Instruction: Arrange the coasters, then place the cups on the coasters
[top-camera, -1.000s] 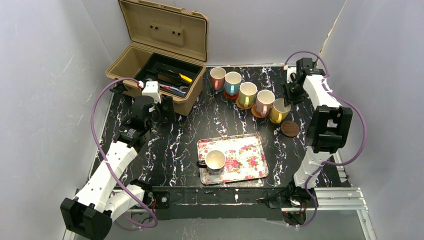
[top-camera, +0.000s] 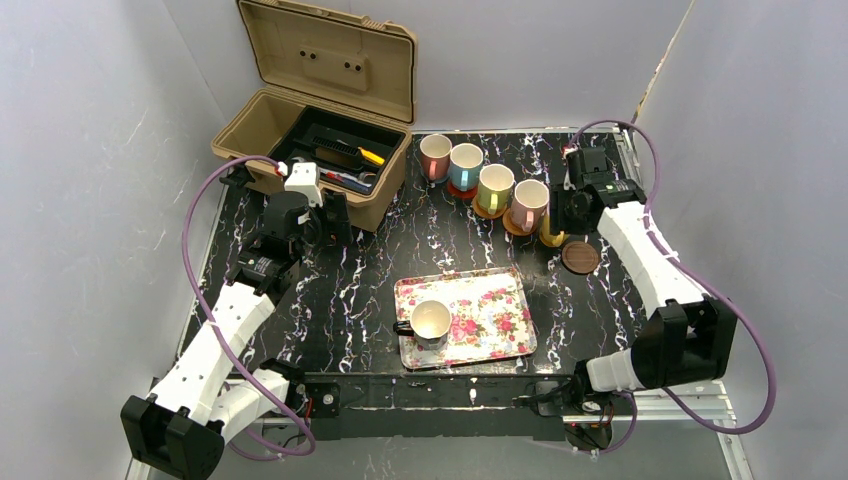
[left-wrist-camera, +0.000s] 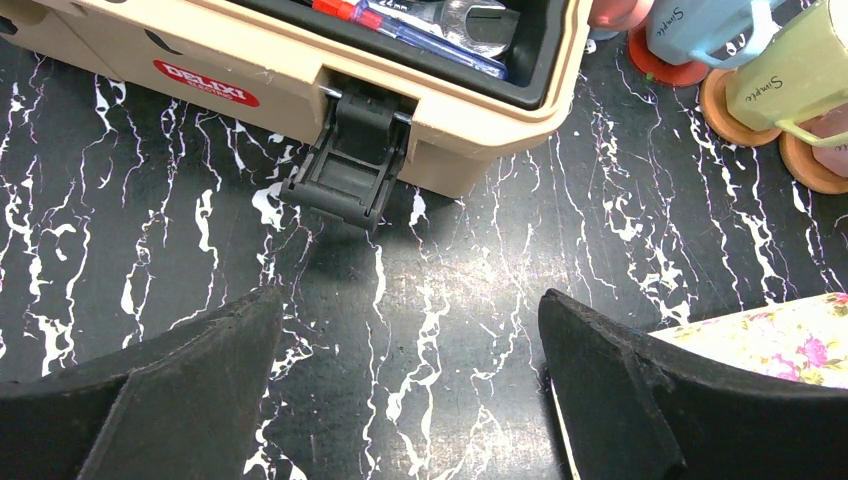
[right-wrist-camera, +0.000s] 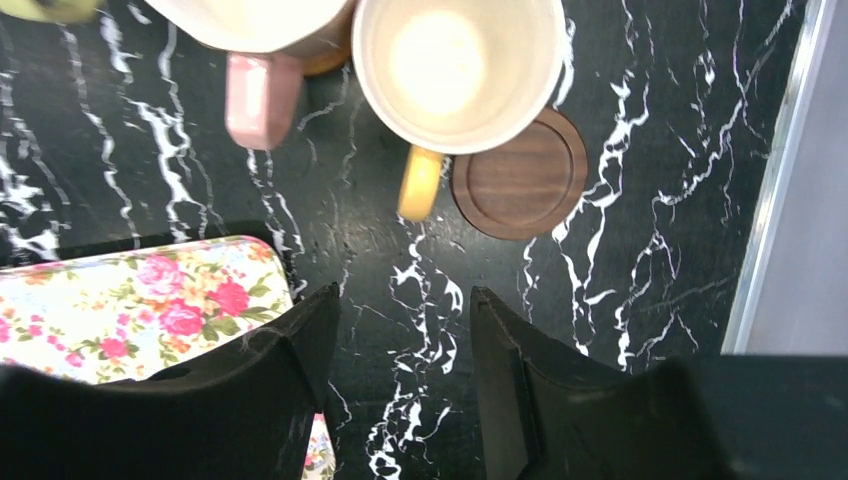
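A yellow-handled cup (right-wrist-camera: 455, 80), upright with its cream inside showing, stands just beside the dark brown coaster (right-wrist-camera: 522, 177). In the right wrist view its rim overlaps the coaster's far edge; from the top, the coaster (top-camera: 580, 257) lies bare at the cup's lower right. My right gripper is part open with nothing between its fingers, and the cup lies beyond its tips. The right hand hides most of that cup (top-camera: 551, 238) in the top view. On the left, my left gripper is open and empty over bare table.
A pink-handled cup (top-camera: 529, 203) and several other cups line up left of the yellow one. The floral tray (top-camera: 490, 310) holds a black-handled cup (top-camera: 431, 320). A tan toolbox (top-camera: 392, 190) stands open at back left. The table's middle is clear.
My right arm has moved so that its hand now covers most of the yellow cup from above. My left arm and the cups look unmoved.
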